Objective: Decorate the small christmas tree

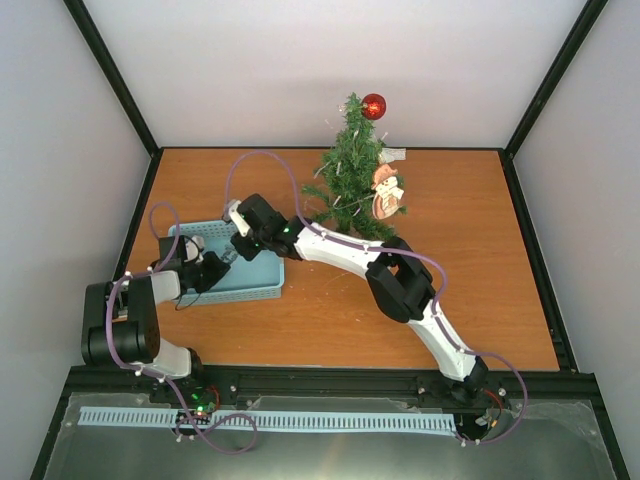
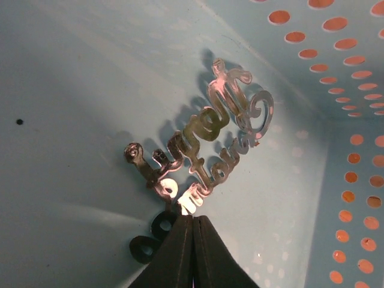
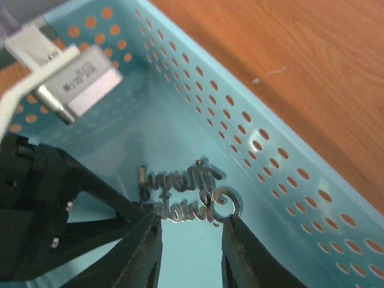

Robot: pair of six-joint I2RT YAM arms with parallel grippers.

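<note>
A shiny silver lettering ornament (image 2: 204, 135) lies on the floor of the light blue basket (image 1: 240, 295), near a corner in the left wrist view. My left gripper is shut, its tips at the ornament's lower end with nothing seen between them. From the other side my right gripper reaches over the basket, its fingers (image 3: 144, 252) apart around empty space. The ornament (image 3: 186, 192) shows just beyond and between those fingers. On the table stands the small Christmas tree (image 1: 350, 170), with a red ball (image 1: 373, 106) on top and a snowman ornament (image 1: 387, 192) on its side.
The basket's perforated walls (image 3: 252, 144) rise close beside both grippers. In the right wrist view the left gripper's black fingers (image 3: 96, 192) extend close to the right gripper. The table's right side (image 1: 480, 250) is clear.
</note>
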